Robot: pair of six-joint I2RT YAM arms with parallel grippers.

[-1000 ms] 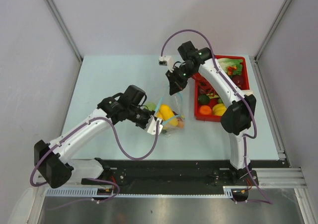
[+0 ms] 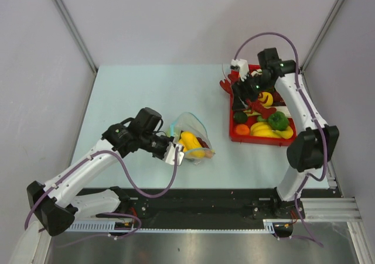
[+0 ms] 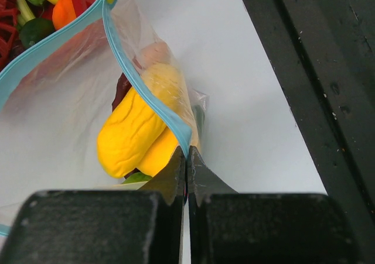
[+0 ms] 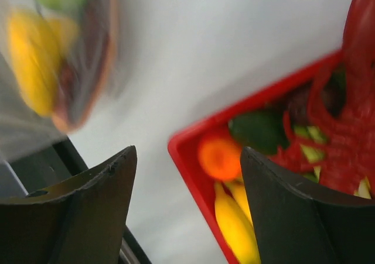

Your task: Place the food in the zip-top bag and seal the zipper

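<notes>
The clear zip bag [image 2: 199, 132] with a pale blue rim holds yellow food [image 3: 129, 132] and darker items. My left gripper is shut on the bag's rim at the lower side. My right gripper [image 2: 237, 103] is over the left part of the red bin [image 2: 252, 140], its fingers part open with nothing seen between them; the right wrist view is blurred. In the bin are bananas [image 4: 234, 223], an orange fruit [image 4: 218, 157], a dark green vegetable [image 4: 258, 132] and a green pepper [image 2: 278, 122].
Red objects [image 4: 354, 135] lie in the bin under the right gripper. The table is clear to the left and behind the bag, and in front of the bin.
My right gripper has left the bag's top and moved right over the bin. My left gripper has shifted slightly left, and the bag's upper edge has sagged.
</notes>
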